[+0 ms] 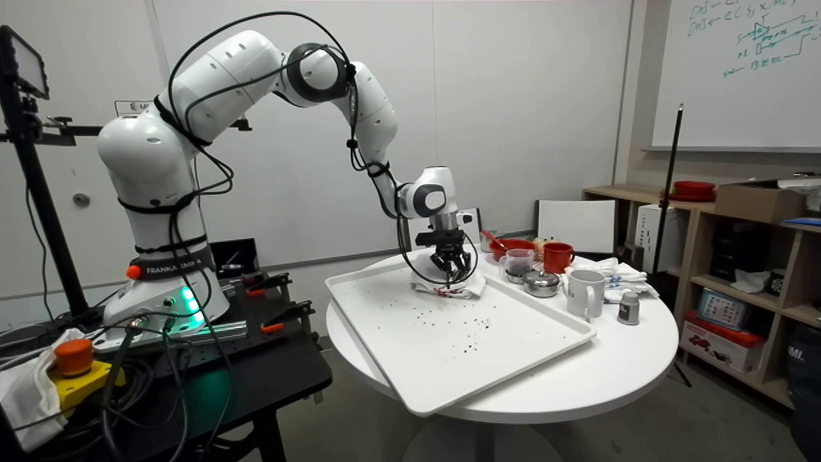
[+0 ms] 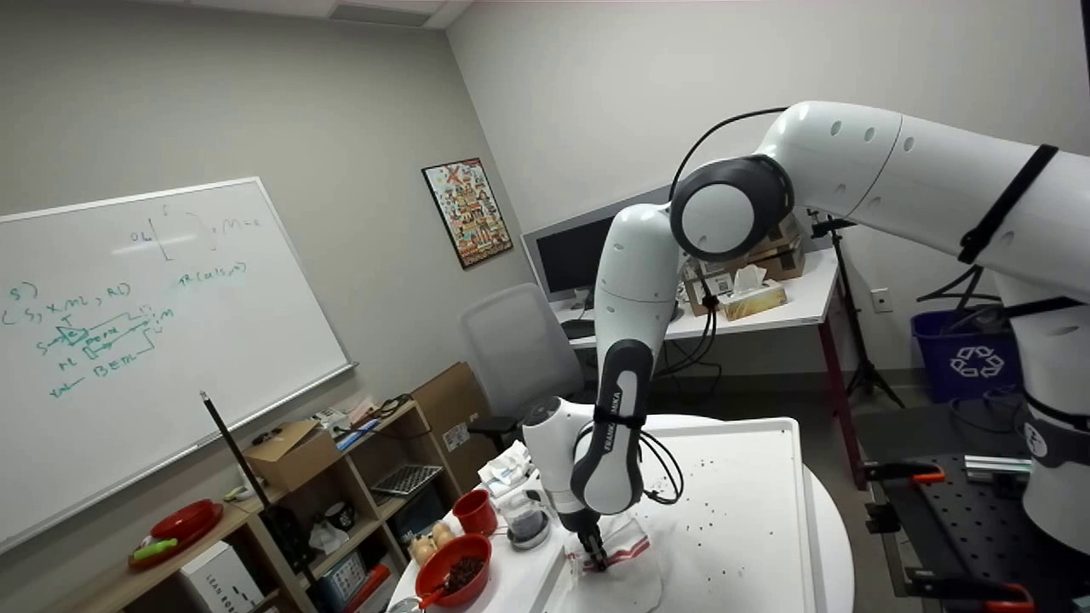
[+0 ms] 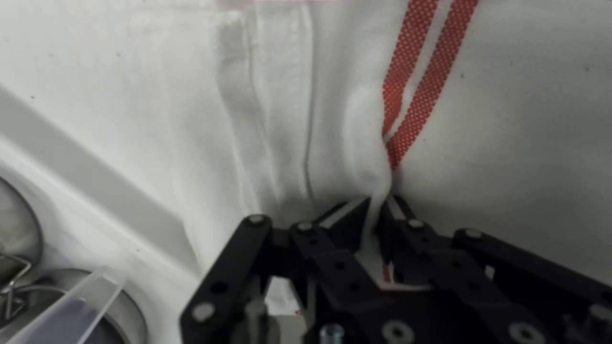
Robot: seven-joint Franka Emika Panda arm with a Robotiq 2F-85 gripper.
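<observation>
A white cloth with red stripes (image 3: 421,74) lies bunched at the far end of the white tray (image 1: 431,385). My gripper is shut on a raised fold of it, the fold standing between the two black fingertips. In the second exterior view the gripper (image 2: 595,560) points down into the cloth (image 2: 625,582). Small dark bits (image 1: 462,323) are scattered over the middle of the tray, clear of the cloth.
Right of the tray stand a lidded metal pot (image 1: 541,283), a grey mug (image 1: 585,294), a small shaker (image 1: 628,308), a red mug (image 1: 557,256) and a clear cup (image 1: 516,263). A red bowl (image 2: 456,572) holds dark pieces. The tray's near half is free of large objects.
</observation>
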